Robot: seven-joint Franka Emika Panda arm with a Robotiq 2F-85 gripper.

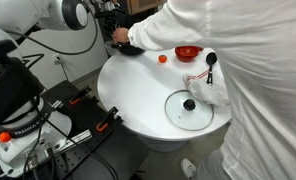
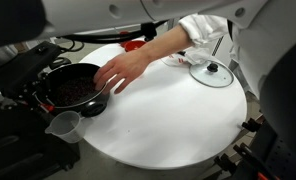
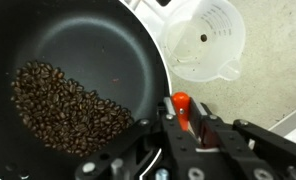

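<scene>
My gripper is shut on a small red-orange piece (image 3: 180,101) at the rim of a black pan (image 3: 93,45). Whether that piece belongs to the pan cannot be told. Dark brown beans (image 3: 68,108) are heaped on one side of the pan's floor. Just outside the rim is a clear measuring cup (image 3: 203,40), with one dark bean-like speck in it. From the second exterior view, the pan (image 2: 76,88) sits at the table's edge and the cup (image 2: 66,125) beside it. A person's hand (image 2: 121,68) reaches over the pan's rim.
A glass lid (image 1: 189,111) with a black knob lies on the white round table (image 1: 138,95). Farther back are a red bowl (image 1: 188,53), an orange item (image 1: 162,58) and a cloth with a black spoon (image 1: 211,62). The person's sleeve crosses above the table; its middle is clear.
</scene>
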